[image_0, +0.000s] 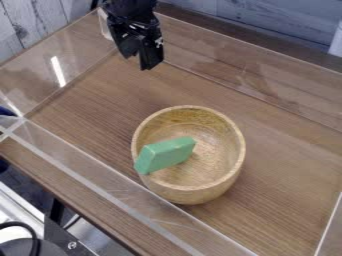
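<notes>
My black gripper (142, 58) hangs at the top of the camera view, over the back of the wooden tray floor, with its fingers open and nothing clearly held. A round tan bowl (221, 167) sits at the lower middle, well in front of the gripper. A green block (166, 154) lies tilted inside the bowl at its left side, partly against the rim.
The wooden floor (80, 120) is clear around the bowl and to the right. Clear tray walls (287, 40) border the area, and black cables (20, 238) lie outside at the lower left.
</notes>
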